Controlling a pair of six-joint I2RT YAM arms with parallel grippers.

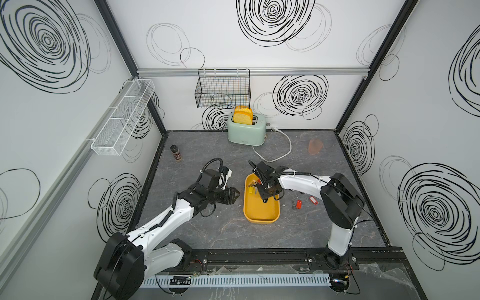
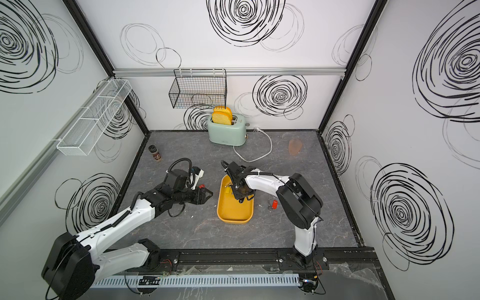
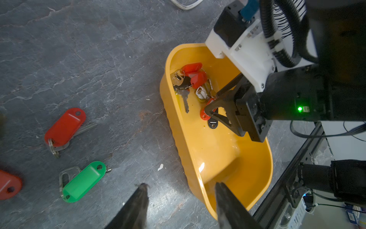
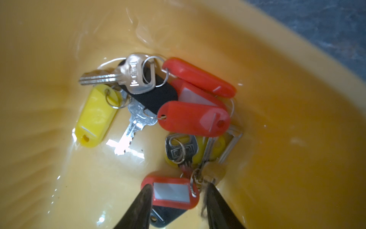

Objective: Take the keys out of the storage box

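Note:
The yellow storage box holds several keys with red, yellow and black tags, bunched at its far end. My right gripper is open, down inside the box over the keys, its fingertips close to a red tag with a white label. My left gripper stands open above the table to the left of the box, with nothing between its fingers.
Loose keys with red and green tags lie left of the box. A toaster with its cord stands behind, a jar at back left. Red tags lie right of the box.

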